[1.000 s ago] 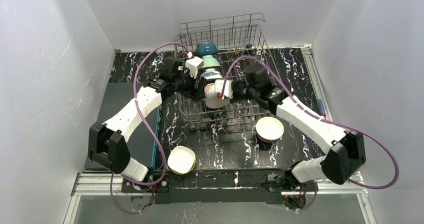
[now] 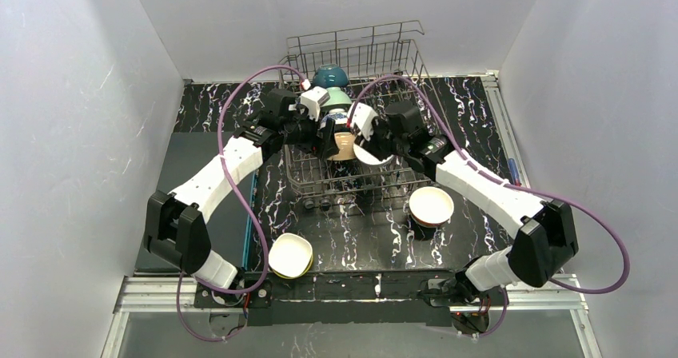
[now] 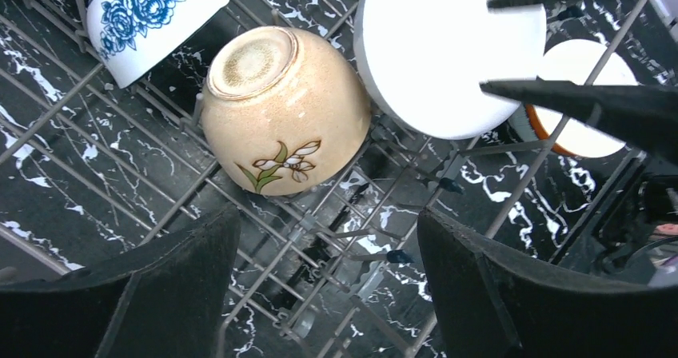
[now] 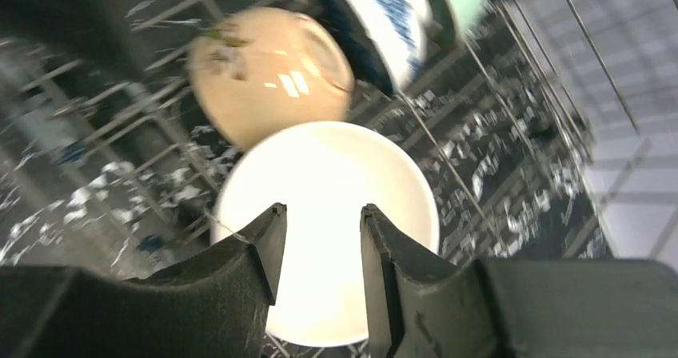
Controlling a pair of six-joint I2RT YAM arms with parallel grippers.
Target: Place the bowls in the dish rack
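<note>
A white bowl (image 3: pixel 448 62) lies in the wire dish rack (image 2: pixel 308 188), close against the right side of a tilted beige bowl (image 3: pixel 296 126) with a flower on it. Over the white bowl (image 4: pixel 336 174), my right gripper is open, its fingers apart. My left gripper stands open near the beige bowl with nothing between its fingers. Behind the beige bowl is a row: a blue-flowered bowl (image 3: pixel 152 14), a green bowl (image 2: pixel 337 99) and a dark blue bowl (image 2: pixel 330 75).
On the counter, right of the rack's front, stands a white bowl with a brown rim (image 2: pixel 431 205). Squarish stacked bowls (image 2: pixel 289 255) are at the front left. Rack wires rise around both grippers; the counter between those bowls is free.
The white bowl was in front of the beige bowl, and now lies at its right side. My right gripper moved with this shift; the left moved only slightly.
</note>
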